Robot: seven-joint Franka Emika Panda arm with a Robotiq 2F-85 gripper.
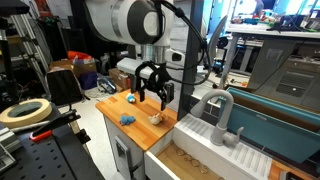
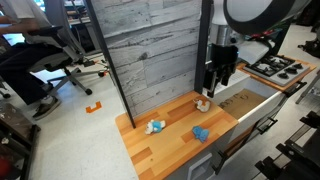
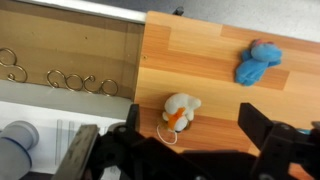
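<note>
On the wooden counter [image 1: 113, 106] lie three small plush-like toys. A white one with an orange spot [image 3: 179, 111] is next to the open drawer, and it also shows in the second exterior view as a white toy [image 2: 202, 106]. A blue toy [image 3: 258, 62] lies apart from it. The third, blue and white [image 2: 155, 127], sits farther along the counter. My gripper is open above the counter, its fingers apart on either side of the white toy in the wrist view. Nothing is held between them.
An open drawer [image 1: 190, 160] beside the counter holds several rings [image 3: 68, 80]. A sink with a grey faucet [image 1: 212, 100] stands behind the drawer. A dark stove [image 2: 277, 67] is at the far end. The counter around the toys is mostly clear.
</note>
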